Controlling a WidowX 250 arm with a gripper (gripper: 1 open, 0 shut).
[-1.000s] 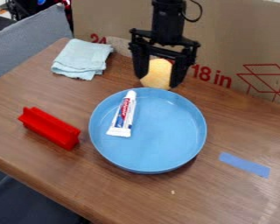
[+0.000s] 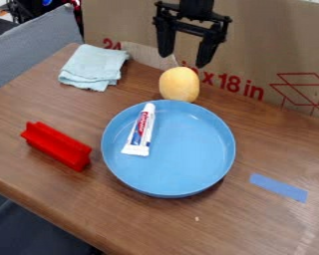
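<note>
My black gripper (image 2: 187, 45) is raised at the top centre, open with nothing visible between its fingers. Below it a pale yellow rounded object (image 2: 178, 86) stands on the table against the cardboard backdrop. A blue plate (image 2: 189, 159) lies in the middle, holding a white toothpaste tube (image 2: 139, 129) on its left side.
A red object (image 2: 57, 145) lies at the left front, and a folded light-blue cloth (image 2: 92, 65) at the back left. A blue tape strip (image 2: 278, 187) is on the right. The table's right part (image 2: 275, 149) is otherwise clear.
My gripper has risen away from the plate and yellow object, moving slightly right, and uncovers more of the yellow object. The things on the table look unmoved.
</note>
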